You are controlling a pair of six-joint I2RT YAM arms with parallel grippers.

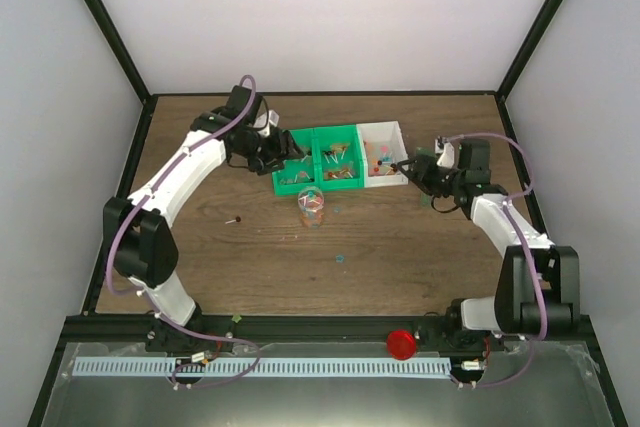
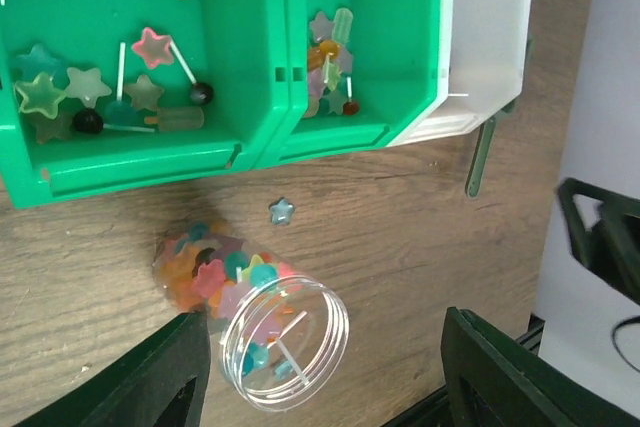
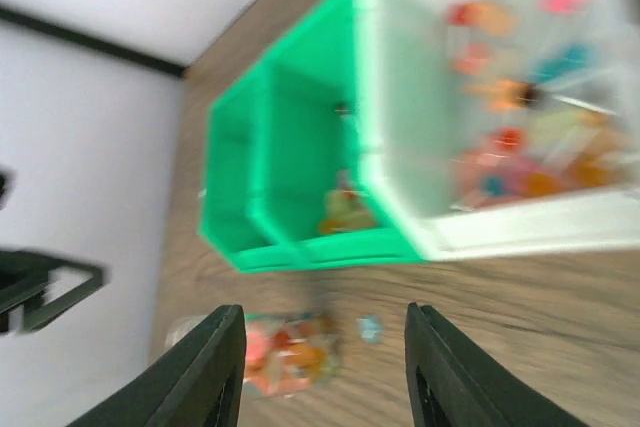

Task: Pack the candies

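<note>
A clear jar full of colourful candies stands on the table in front of the bins; in the left wrist view the jar's round mouth is uncovered. Its red lid lies beyond the table's front edge, on the frame. Green bins and a white bin hold lollipops, stars and other candies. Over the left green bin hangs my left gripper, its fingers apart and empty. My right gripper is by the white bin's right side, also open with nothing between its fingers.
A small star candy lies between jar and bins. Farther forward is a teal candy, and a dark lollipop rests at left. A green strip sits beside the white bin. The front of the table is mostly bare.
</note>
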